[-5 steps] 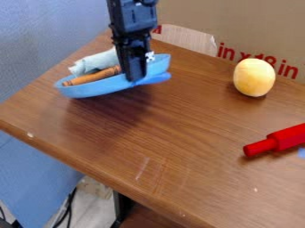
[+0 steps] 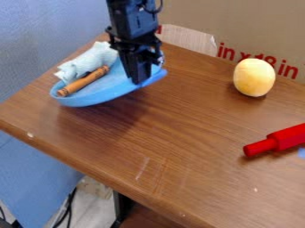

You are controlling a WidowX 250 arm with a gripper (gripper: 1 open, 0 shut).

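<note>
My black gripper (image 2: 141, 67) hangs over the right part of a blue oval dish (image 2: 105, 90) tilted above the wooden table's left side. The fingertips reach down at the dish's right side; whether they hold its rim is unclear. In the dish lie a pale crumpled cloth (image 2: 84, 62) and a tan wooden stick (image 2: 81, 83). A blue piece at the dish's right end is partly behind the gripper.
A yellow round fruit (image 2: 254, 77) stands at the back right, a red rolling pin (image 2: 273, 141) at the right edge. Cardboard backs the table (image 2: 179, 160), whose front middle is clear; its left edge is near the dish.
The dish's angle has shifted since about a second ago, its contents showing more now. The gripper has moved slightly.
</note>
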